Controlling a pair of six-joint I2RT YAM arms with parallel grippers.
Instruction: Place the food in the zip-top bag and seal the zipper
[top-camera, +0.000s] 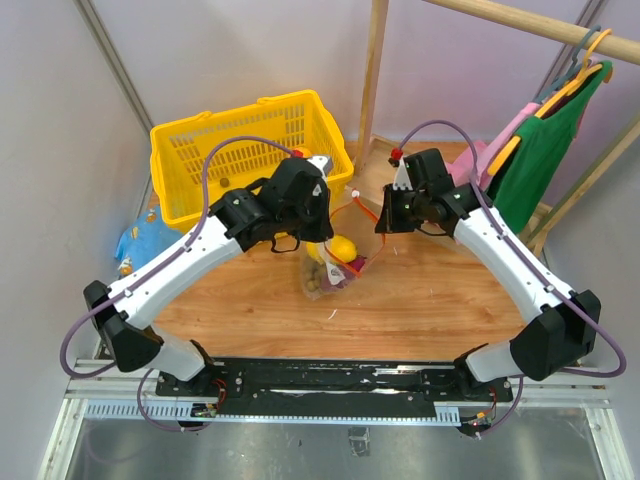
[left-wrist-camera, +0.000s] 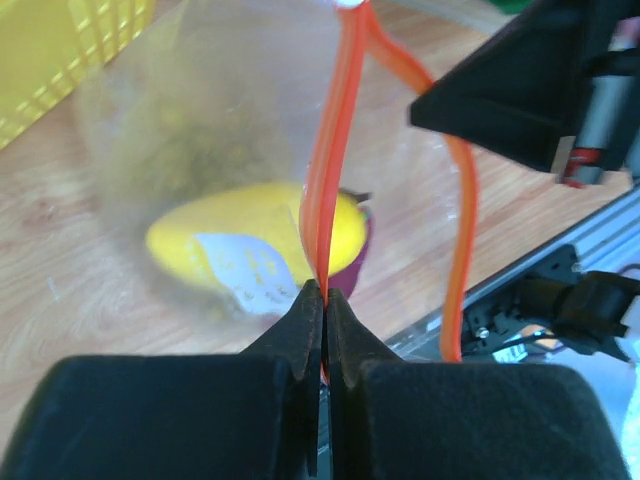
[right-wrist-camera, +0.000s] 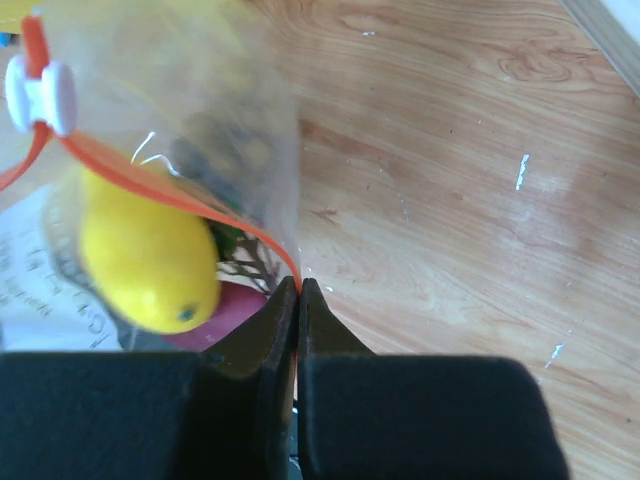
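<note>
A clear zip top bag (top-camera: 312, 276) with an orange zipper rim (top-camera: 343, 263) stands between my arms. Inside it a yellow fruit (top-camera: 341, 249) shows, with a purple item (right-wrist-camera: 231, 312) and some dark greens behind it. My left gripper is shut on the orange rim at one side of the bag's mouth. On the opposite side, my right gripper is shut on the same rim. A white slider (right-wrist-camera: 42, 96) sits on the rim at the far corner. The mouth gapes between the two grippers.
Behind the left arm stands a yellow basket (top-camera: 170, 128), and a blue cloth (top-camera: 146, 243) lies left of it. A wooden rack (top-camera: 372, 75) with a green garment (top-camera: 540, 160) is at the back right. The front of the wooden table is clear.
</note>
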